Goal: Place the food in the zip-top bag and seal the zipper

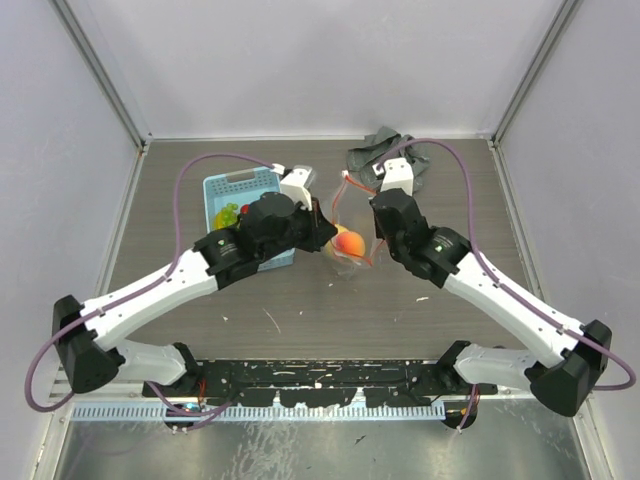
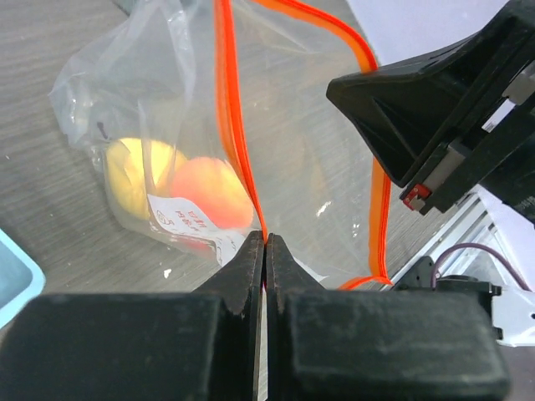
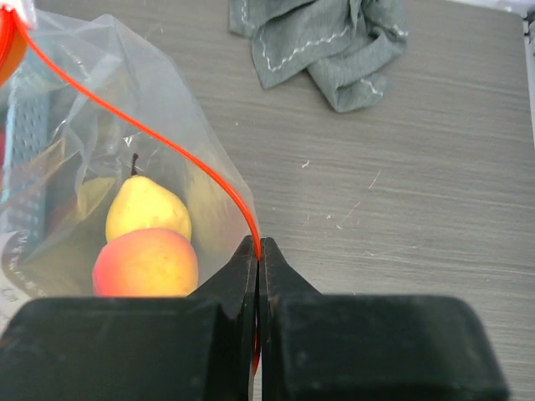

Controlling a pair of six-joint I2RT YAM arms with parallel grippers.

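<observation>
A clear zip top bag point(image 1: 345, 210) with an orange zipper stands open between both grippers, holding a yellow pear point(image 3: 146, 209) and a peach point(image 3: 144, 261). My left gripper is shut on one side of the bag's orange-edged rim. My right gripper is shut on the other edge, where the orange zipper line runs into its fingertips. In the left wrist view the right gripper's dark body is at upper right, beside the far zipper edge.
A blue basket point(image 1: 275, 258) with grapes and red produce sits at the left, partly under my left arm. A grey cloth point(image 1: 380, 150) lies at the back right. The table right of the bag is clear.
</observation>
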